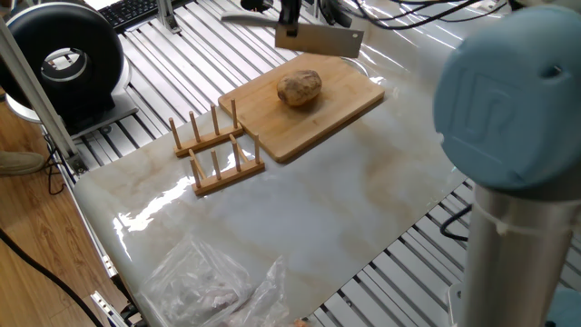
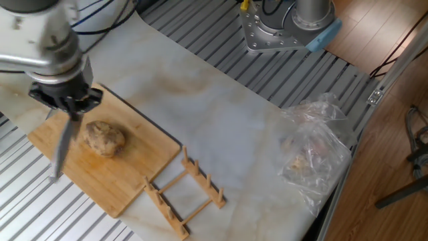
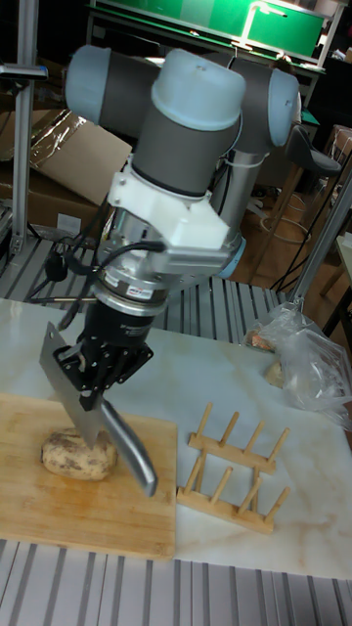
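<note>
A metal cleaver [image 1: 320, 41] hangs in the air above the far side of the cutting board, its handle pointing left in exterior view 1. My gripper [image 3: 96, 388] is shut on the cleaver near where handle and blade meet; its fingertips are partly hidden behind the knife in exterior view 3. On the wooden cutting board [image 1: 327, 114] rests a brown potato [image 1: 300, 87], with the blade apart from it. Exterior view 2 shows the cleaver [image 2: 63, 144] edge-on beside the potato [image 2: 104, 138], beneath the arm.
Beside the board stands a wooden peg rack [image 1: 227, 178] with several upright pegs. Clear plastic bags [image 1: 204, 282] lie at the table's near edge. The marbled tabletop [image 1: 318, 218] between them is bare. Slatted metal surrounds it.
</note>
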